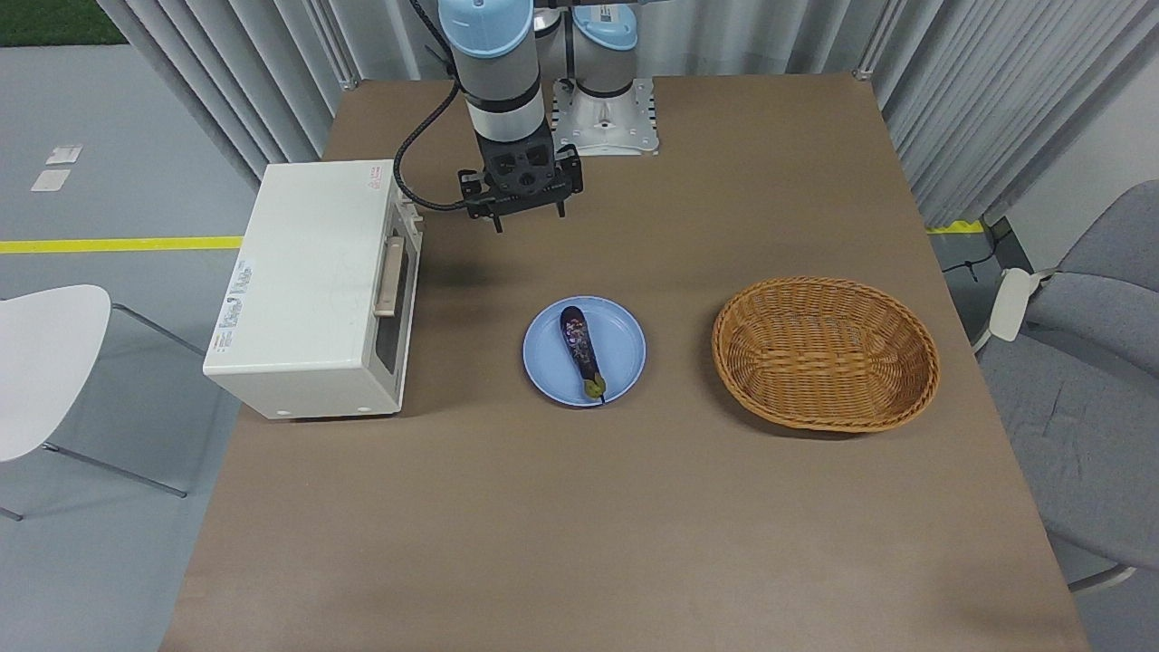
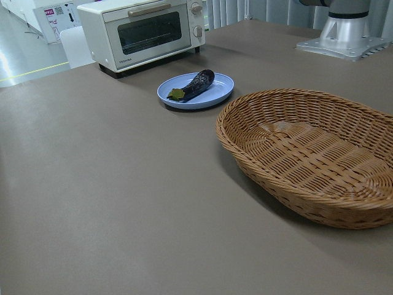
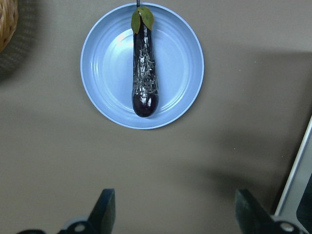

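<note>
A dark purple eggplant [image 1: 580, 344] with a green stem end lies on a light blue plate [image 1: 541, 351] in the middle of the table, also visible in the left view [image 2: 198, 85]. My gripper [image 1: 529, 215] hangs above the table behind the plate, beside the white toaster oven. In the wrist view its two fingers [image 3: 105, 209] are spread wide apart, with bare table between them and the eggplant [image 3: 145, 73] ahead of them. The gripper is open.
The white toaster oven [image 1: 293, 277] stands at the left, its door facing the plate. An empty wicker basket [image 1: 826, 348] sits right of the plate. The front of the table is clear. The robot base stands at the back.
</note>
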